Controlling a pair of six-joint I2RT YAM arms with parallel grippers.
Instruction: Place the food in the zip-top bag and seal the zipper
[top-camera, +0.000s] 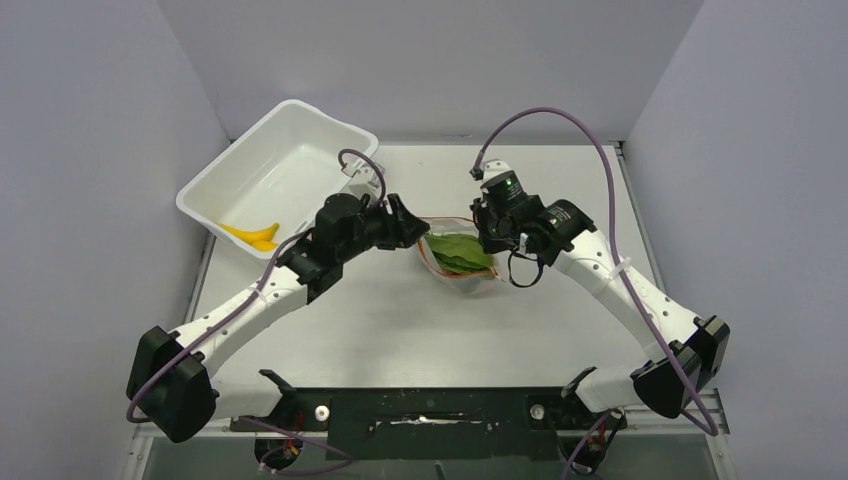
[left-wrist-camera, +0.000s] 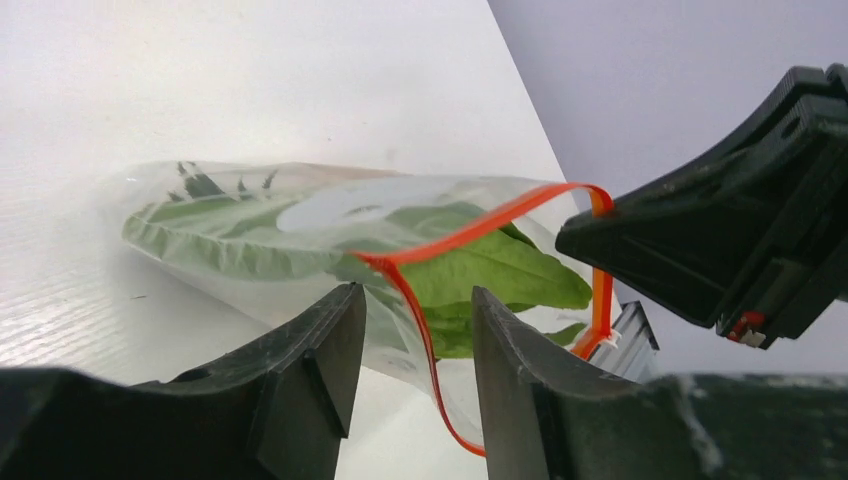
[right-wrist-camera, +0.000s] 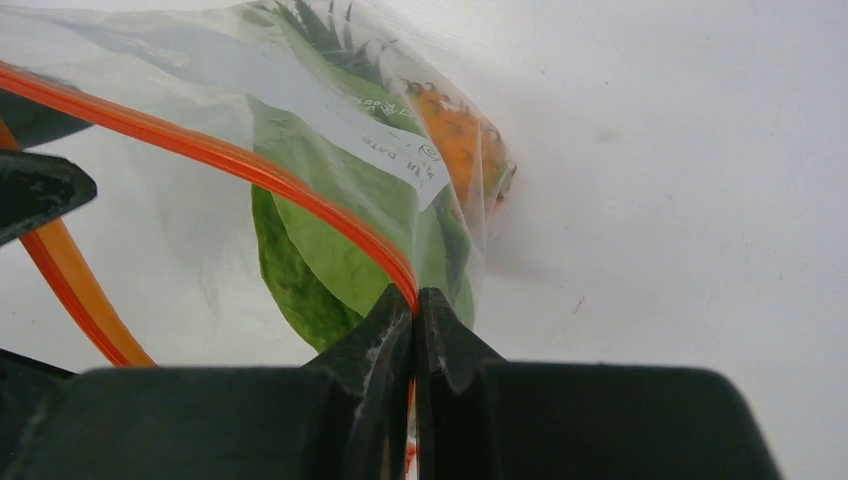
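Observation:
A clear zip top bag (top-camera: 464, 284) with an orange rim stands with its mouth gaping in the middle of the table. Green leafy food (top-camera: 455, 252) is inside it. My left gripper is open, and the corner of the orange rim (left-wrist-camera: 405, 262) passes between its spread fingers without being clamped. On the far side, my right gripper is shut on the bag's orange rim, which runs in between its fingertips. Through the film in the right wrist view shows an orange, spiky-leaved pineapple shape (right-wrist-camera: 462, 135); whether printed or real I cannot tell.
A white bin (top-camera: 290, 108) at the back left holds yellow banana-like food (top-camera: 255, 236). Grey walls close in the left, back and right sides. The white table (top-camera: 400, 340) is bare in front of the bag.

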